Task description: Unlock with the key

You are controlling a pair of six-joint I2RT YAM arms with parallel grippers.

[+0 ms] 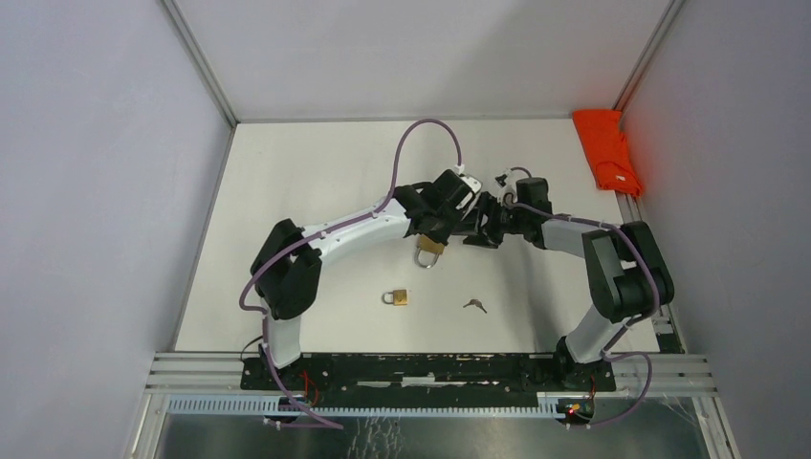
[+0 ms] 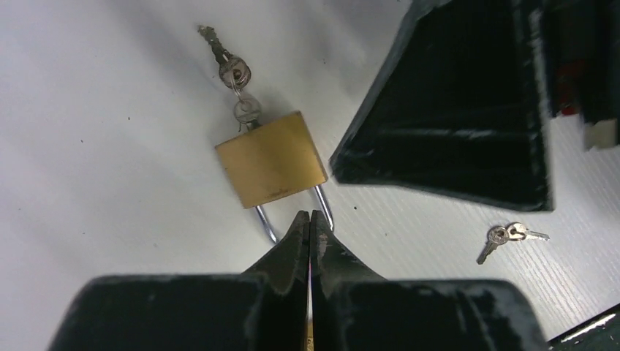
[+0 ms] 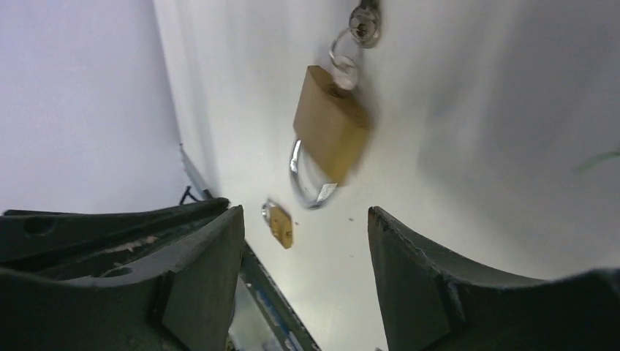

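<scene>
A large brass padlock [image 2: 272,159] lies on the table with its shackle pointing toward my left gripper in the left wrist view. One key [image 2: 247,111] stands in its keyhole, and a second key [image 2: 232,69] hangs from that one by a ring, lying on the table. My left gripper is shut above the shackle, with nothing showing between its fingers. From the right, my right gripper stands open near the padlock, its fingers apart with only table between them. In the top view, the left arm partly covers the padlock [image 1: 431,245].
A small brass padlock [image 1: 400,297] and a separate pair of keys [image 1: 474,304] lie nearer the front edge. An orange cloth [image 1: 607,153] rests at the back right corner. Both grippers are close together; the table's left side is clear.
</scene>
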